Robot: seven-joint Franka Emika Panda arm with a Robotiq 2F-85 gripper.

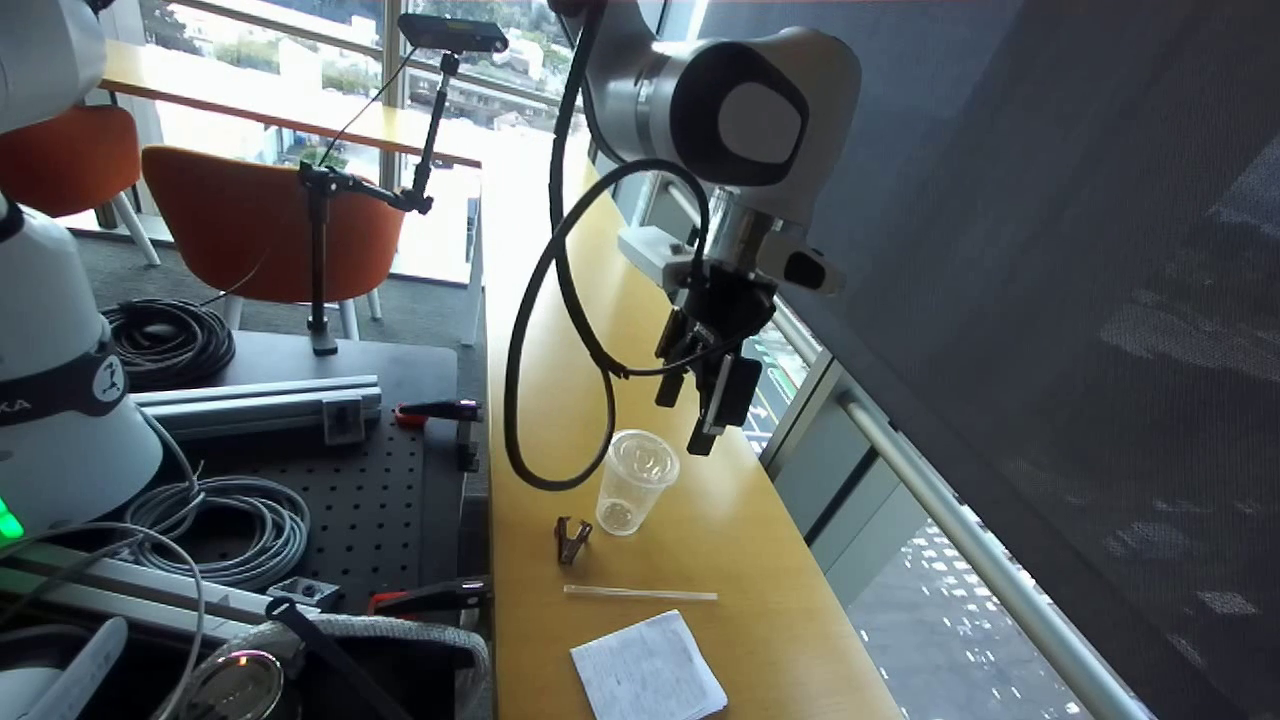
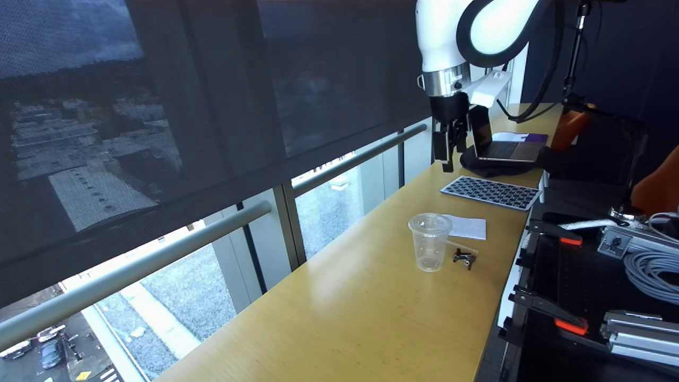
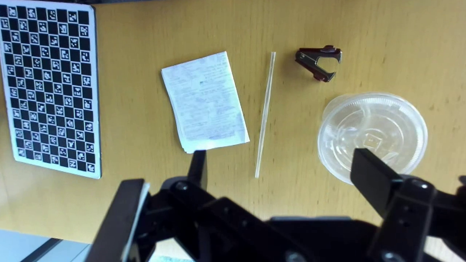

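Observation:
My gripper is open above the wooden table, its two black fingers wide apart and nothing held. A clear plastic cup with a lid (image 3: 371,135) stands upright, partly behind the right finger in the wrist view. To the left of the cup lies a thin clear straw (image 3: 264,115). The dark red staple remover (image 3: 321,63) rests near the straw's upper end. On the straw's other side is a folded white paper (image 3: 205,102) with print on it. In exterior view 1 the gripper (image 1: 701,422) hangs higher than the cup (image 1: 633,480), toward the window side.
A checkered board (image 3: 50,87) lies flat left of the paper. Farther along the table an open laptop (image 2: 506,149) sits on something dark. A metal rail (image 1: 948,504) runs along the window side. The near table in exterior view 2 is clear.

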